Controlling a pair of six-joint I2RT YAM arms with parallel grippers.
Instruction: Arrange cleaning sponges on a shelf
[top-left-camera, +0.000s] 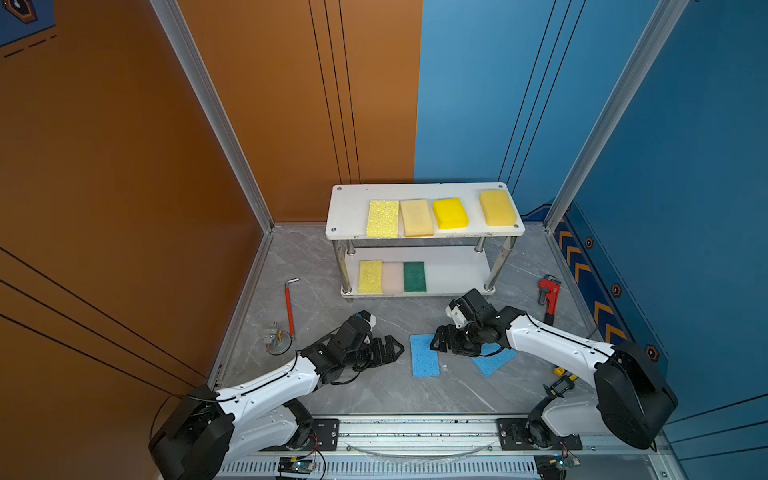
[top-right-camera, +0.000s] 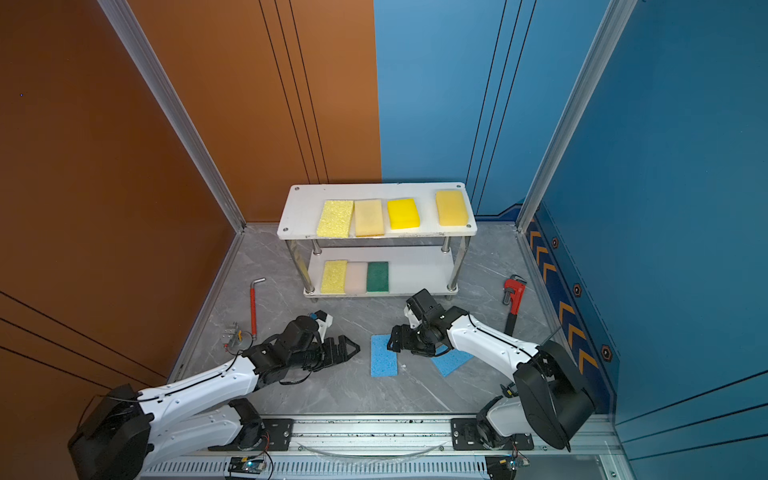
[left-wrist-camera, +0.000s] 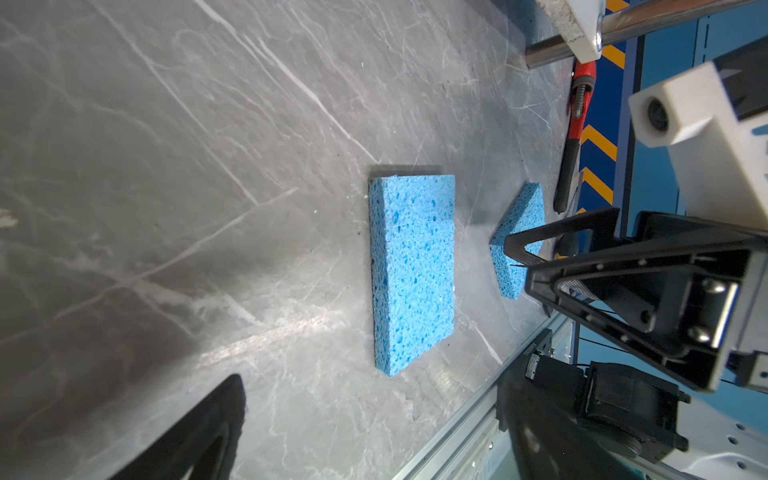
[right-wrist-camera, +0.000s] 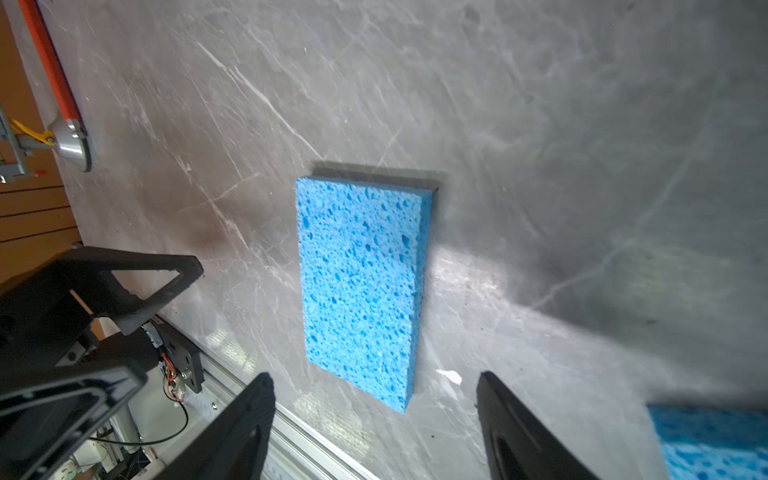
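A blue sponge (top-left-camera: 425, 360) lies flat on the grey floor between my grippers; a second blue sponge (left-wrist-camera: 520, 220) lies askew to its right, partly under the right arm. My left gripper (top-left-camera: 388, 349) stands open just left of the middle sponge. My right gripper (top-left-camera: 445, 339) hangs over that sponge's upper right, fingers apart with nothing between them. The white shelf (top-left-camera: 360, 192) holds four yellow and beige sponges on top, the rightmost (top-left-camera: 497, 208) somewhat apart. Its lower board (top-left-camera: 456, 268) holds a yellow, a pink and a green sponge (top-left-camera: 414, 276) side by side.
A red-handled tool (top-left-camera: 289, 312) and a small metal object lie at the left; a red pipe wrench (top-left-camera: 548, 296) lies at the right. The lower board's right part is bare. Walls close in both sides and the back.
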